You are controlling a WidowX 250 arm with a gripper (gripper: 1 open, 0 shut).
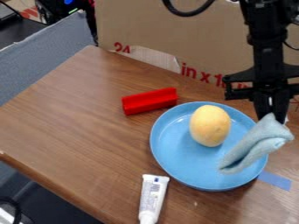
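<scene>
My black gripper (275, 114) is at the right above the edge of a blue plate (184, 157), shut on a light blue-grey cloth (257, 143), which hangs down over the plate's right side. A yellow, rounded object (211, 125) sits on the plate, now fully visible. The fingertips are mostly hidden by the cloth.
A red block (149, 101) lies behind the plate to the left. A white tube (152, 197) lies in front of it. A cardboard panel (163, 35) stands at the back. The left of the wooden table (70, 114) is clear.
</scene>
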